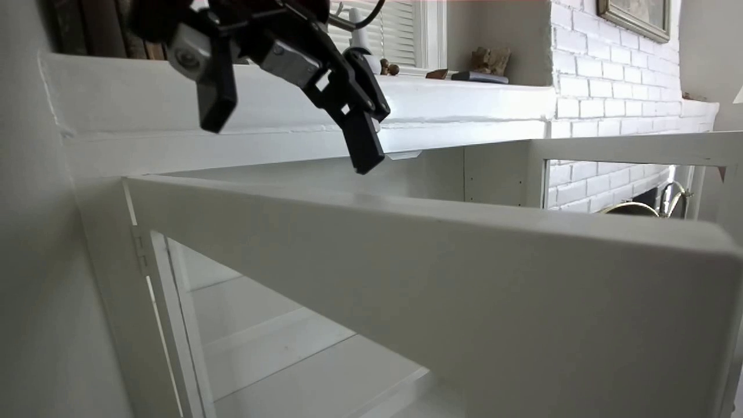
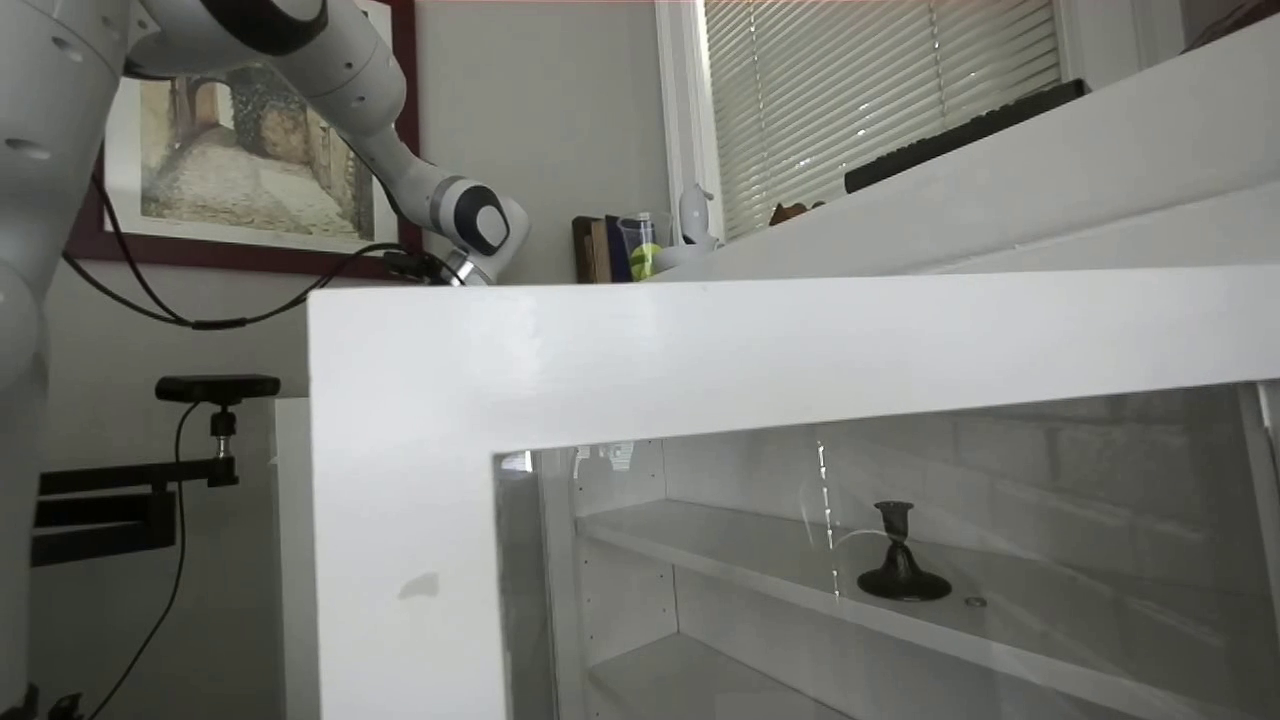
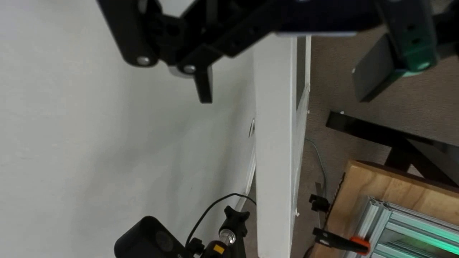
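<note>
My gripper (image 1: 289,129) is open, its two black fingers pointing down above the top edge of a white cabinet door (image 1: 432,230). In the wrist view the door's narrow top edge (image 3: 274,142) runs through the gap between the spread fingers, with nothing gripped. That door stands swung out from its hinge on the left in exterior view 1. Whether a finger touches it cannot be told. In exterior view 2, only the arm's wrist (image 2: 477,228) shows above a glass-paned door frame (image 2: 396,360); the fingers are hidden behind it.
A second open door (image 1: 627,147) stands to the right. Inside the cabinet, a dark candle holder (image 2: 900,558) sits on a shelf. The white ledge (image 1: 292,90) above carries books and small ornaments. A black camera (image 3: 148,240) on a stand is near the wall.
</note>
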